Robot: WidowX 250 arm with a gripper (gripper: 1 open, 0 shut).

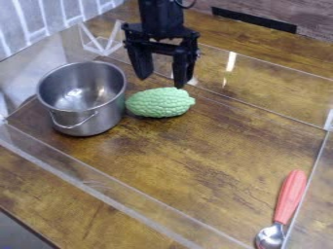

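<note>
My black gripper point(162, 64) hangs at the top centre, fingers spread open with nothing between them, above and behind a green, bumpy, oblong object point(160, 103). That green object lies on the wooden table just right of a steel pot point(82, 102), which has a thin handle and looks empty. An ice cream scoop point(287, 204) with a red handle and metal head lies at the lower right.
Clear plastic walls border the wooden work area point(196, 180). The middle and front of the area are otherwise bare, as is the wood to the right of the green object.
</note>
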